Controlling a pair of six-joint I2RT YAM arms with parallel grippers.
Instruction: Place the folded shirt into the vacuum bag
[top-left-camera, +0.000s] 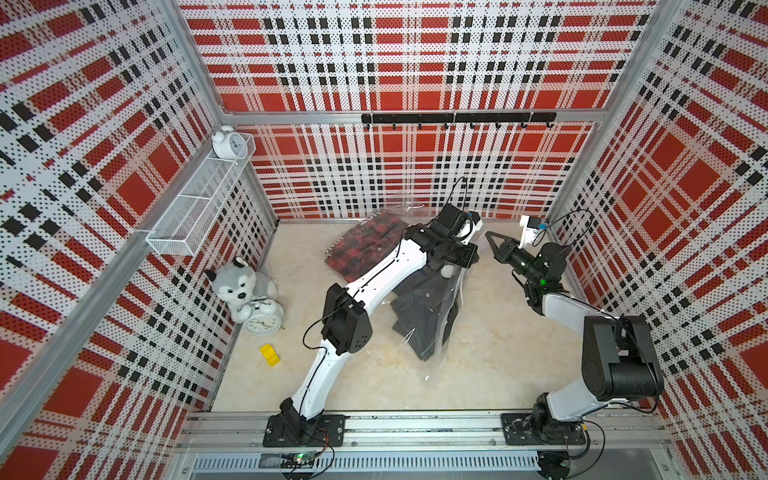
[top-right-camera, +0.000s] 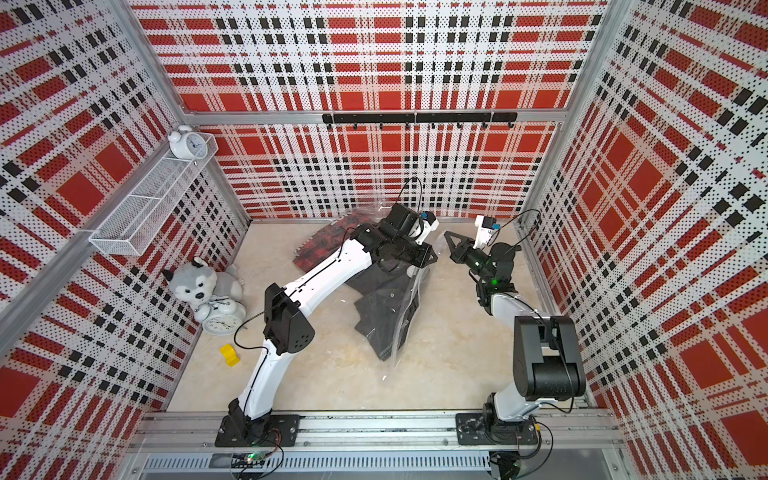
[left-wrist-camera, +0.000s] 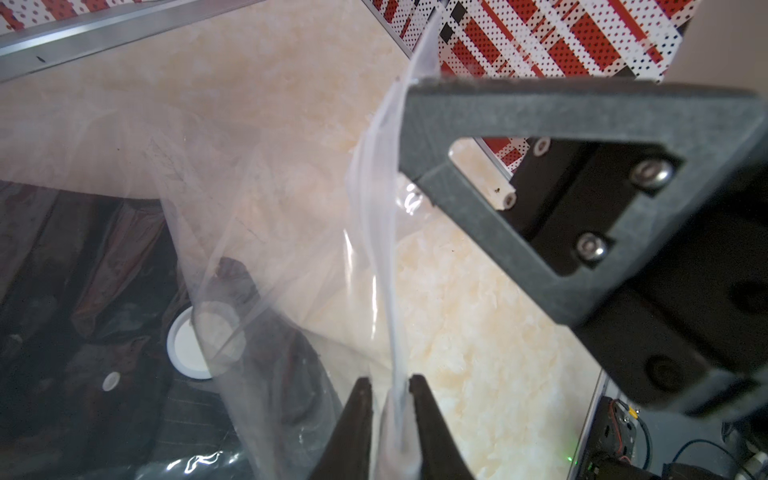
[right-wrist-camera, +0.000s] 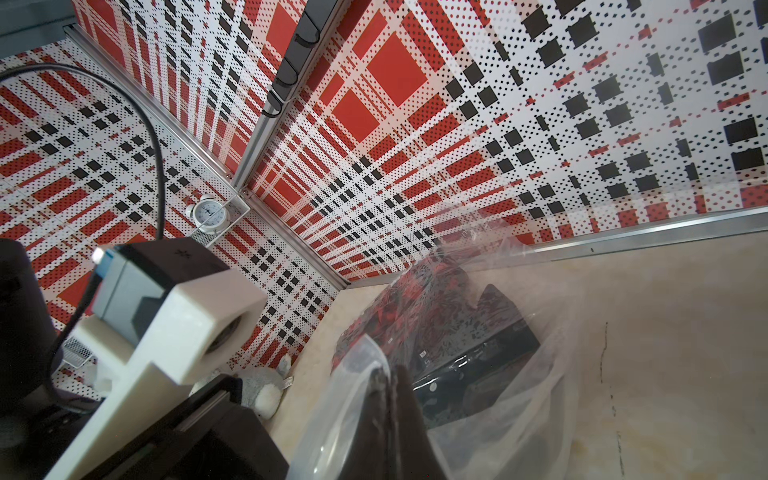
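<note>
The clear vacuum bag (left-wrist-camera: 272, 240), with a white round valve (left-wrist-camera: 189, 344), stretches up towards both grippers. Through its film shows the shirt: dark grey cloth (top-left-camera: 421, 312) and red-black plaid cloth (top-left-camera: 364, 248) to its left. Whether all the cloth lies inside the bag I cannot tell. My left gripper is shut on the bag, a whitish strip of film between its fingers. My right gripper is shut as well, with film pinched at its tips. In the left wrist view the film's upper edge meets the tip of a right finger (left-wrist-camera: 448, 120).
A husky plush (top-left-camera: 240, 288), a white clock (top-left-camera: 264, 317) and a yellow piece (top-left-camera: 270, 355) are at the table's left side. A wire basket (top-left-camera: 204, 196) hangs on the left wall. Bare table (top-left-camera: 512, 368) lies to the front right.
</note>
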